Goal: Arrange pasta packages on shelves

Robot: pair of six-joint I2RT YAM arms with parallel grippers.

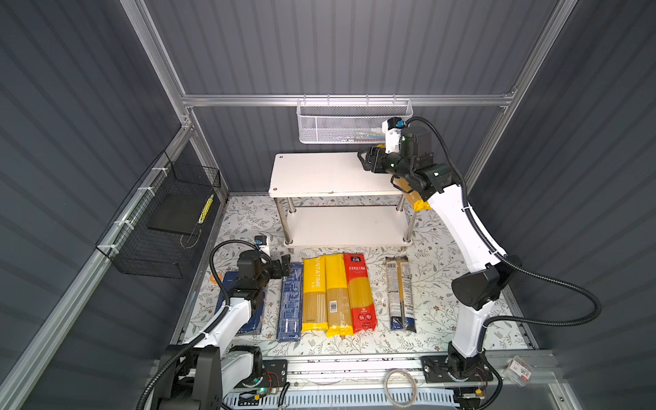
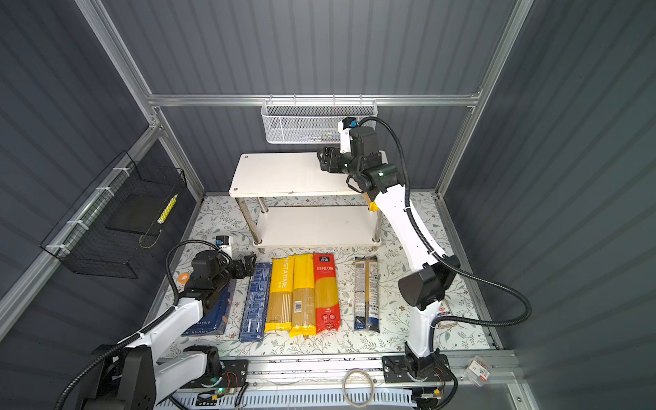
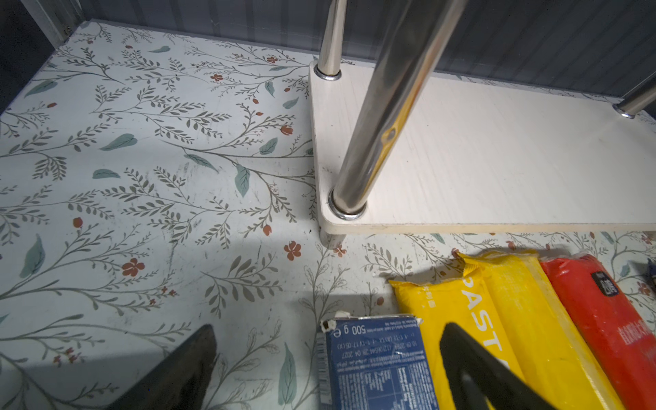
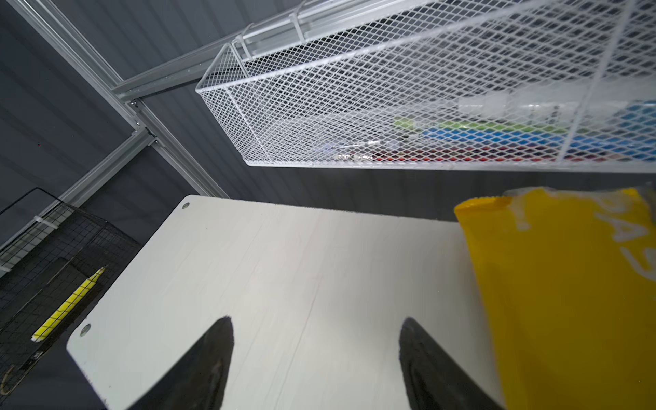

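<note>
A yellow pasta pack (image 4: 557, 287) lies on the right end of the upper white shelf (image 4: 273, 294), partly behind my right arm in the top views. Just left of it hovers my right gripper (image 1: 365, 158), fingers apart with nothing between them. My left gripper (image 1: 281, 265) stands open low at front left, above the end of a blue pasta box (image 3: 379, 358). Beside that box lie two yellow packs (image 1: 314, 294) (image 1: 339, 304), a red pack (image 1: 360, 294) and dark striped packs (image 1: 399, 294). More blue packaging (image 2: 212, 314) lies under the left arm.
The lower shelf (image 1: 345, 225) is bare. A white mesh basket (image 1: 328, 126) with items hangs behind the upper shelf; a black wire basket (image 1: 157, 253) hangs on the left wall. The upper shelf's left part is clear.
</note>
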